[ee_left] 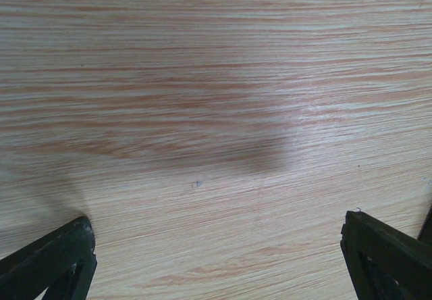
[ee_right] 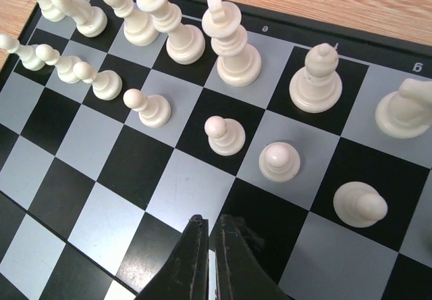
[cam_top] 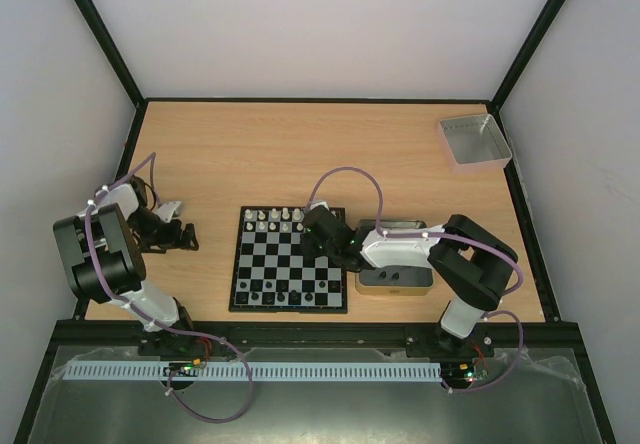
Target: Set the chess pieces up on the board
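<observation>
The chess board [cam_top: 291, 310] lies on the table, its far side lined with white pieces and its near side with black ones. In the right wrist view, a white queen [ee_right: 179, 40], a white king [ee_right: 237, 60] and a white bishop [ee_right: 318, 84] stand upright in the back row. White pawns stand upright in front. Over the board's middle squares is my right gripper, shut, with nothing showing between its fingers. My left gripper stands open above bare wood, away from the board.
A box [cam_top: 395, 290] holding several dark pieces sits right of the board, partly under my right arm. An empty-looking pale bin [cam_top: 475, 166] stands at the far right. The back of the table is clear.
</observation>
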